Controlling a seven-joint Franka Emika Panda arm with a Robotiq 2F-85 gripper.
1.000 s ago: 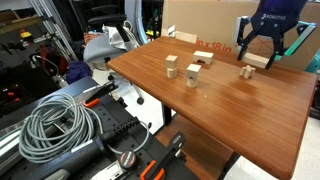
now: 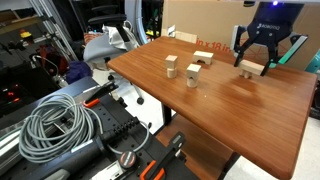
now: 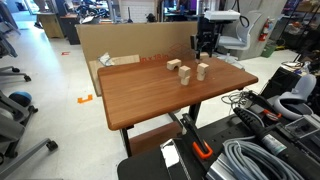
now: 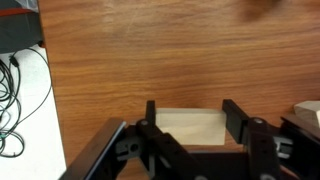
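My gripper [image 2: 251,67] is low over the far right of the wooden table, shut on a pale wooden block [image 4: 191,126]. In the wrist view the block lies between the two dark fingertips, with brown tabletop beyond it. Small pale pieces [image 2: 245,75] show just under the held block in the first exterior view. The block appears to be at their top, but whether it touches them I cannot tell. Two small upright stacks of pale blocks, one left [image 2: 171,66] and one right [image 2: 193,75], stand left of the gripper.
A flat pale block [image 2: 204,57] lies behind the stacks. Cardboard [image 3: 135,42] walls the table's back. Bare tabletop [image 2: 225,115] spreads across the front. Off the table are a coiled grey hose [image 2: 55,130] and black rails. Another pale block [image 4: 308,113] shows at the wrist view's right edge.
My gripper has come down and slightly left with the block in it. The block was clear above the small pieces and is now right at them. The other blocks have not moved.
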